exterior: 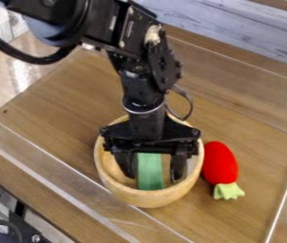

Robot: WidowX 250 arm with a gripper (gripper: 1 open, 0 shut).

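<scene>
My black gripper [151, 163] reaches down from above into a light wooden bowl [159, 196], its fingers apart on either side of a green elongated object [150, 174] lying inside. The gripper's body hides the upper part of that object. Whether the fingers touch it I cannot tell. A red plush vegetable with a pale green top [221, 166] lies just right of the bowl, outside it.
The wooden tabletop [70, 100] is clear to the left and behind the bowl. Transparent strips run along its near left and right edges. A pale plank surface [235, 28] stands at the back.
</scene>
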